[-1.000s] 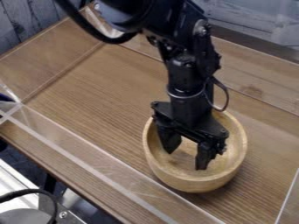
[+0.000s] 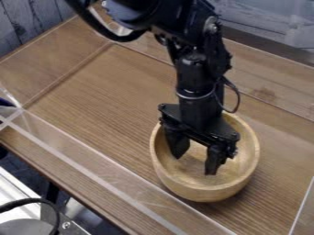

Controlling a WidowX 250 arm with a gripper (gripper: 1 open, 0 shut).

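Note:
A light wooden bowl (image 2: 200, 184) sits on the wooden table, right of centre and toward the front. My black arm comes down from the top of the view, and its gripper (image 2: 196, 152) hangs over and inside the bowl with its fingers spread open. I see nothing between the fingers; the arm hides part of the bowl's back.
The wooden table (image 2: 86, 101) is clear to the left of the bowl and behind it. Clear plastic edging runs along the front left. A white object (image 2: 22, 220) with a black cable lies off the table at bottom left, and grey panels stand at the back.
The arm has shifted very slightly upward in the view. The gripper stays open inside the bowl, which has not visibly moved.

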